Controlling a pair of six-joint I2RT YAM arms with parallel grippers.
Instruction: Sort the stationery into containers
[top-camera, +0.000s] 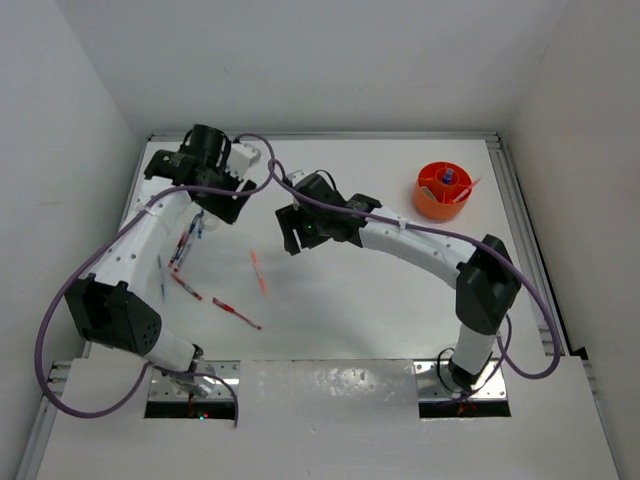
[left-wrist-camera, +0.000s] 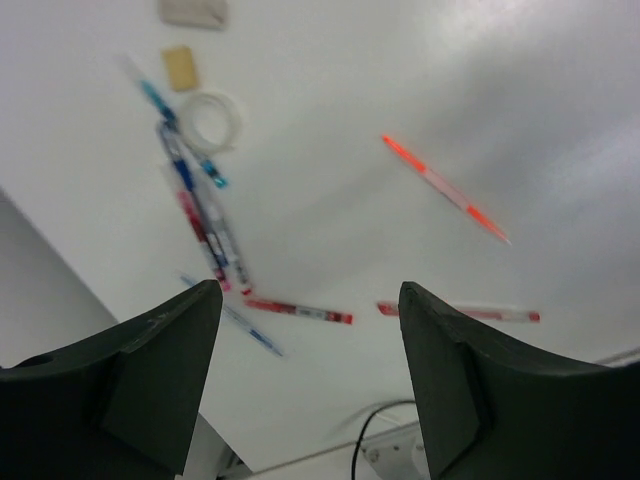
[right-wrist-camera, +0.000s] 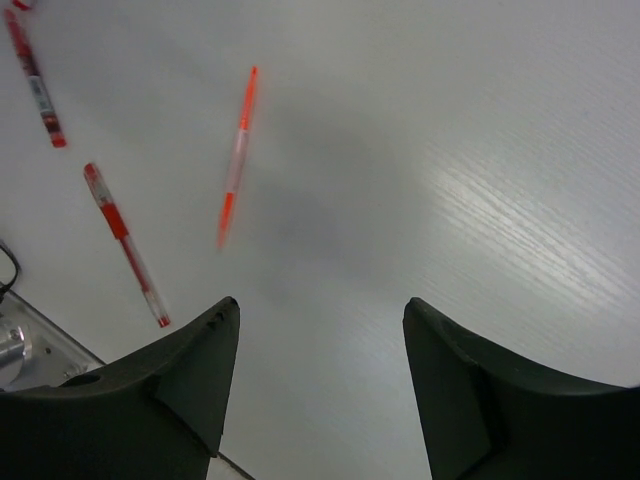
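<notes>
My left gripper is raised over the left pile of stationery, open and empty: blue pen (left-wrist-camera: 182, 160), tape roll (left-wrist-camera: 210, 122), tan eraser (left-wrist-camera: 181, 68), red pen (left-wrist-camera: 298, 310) and orange pen (left-wrist-camera: 444, 188). My right gripper stands open near mid-table, the orange pen (right-wrist-camera: 237, 160) and a red pen (right-wrist-camera: 125, 240) below and left in its wrist view. An orange divided organizer (top-camera: 440, 206) with items inside stands at the back right.
The middle and front right of the white table (top-camera: 370, 310) are clear. Metal rails edge the table. Purple cables arch over both arms.
</notes>
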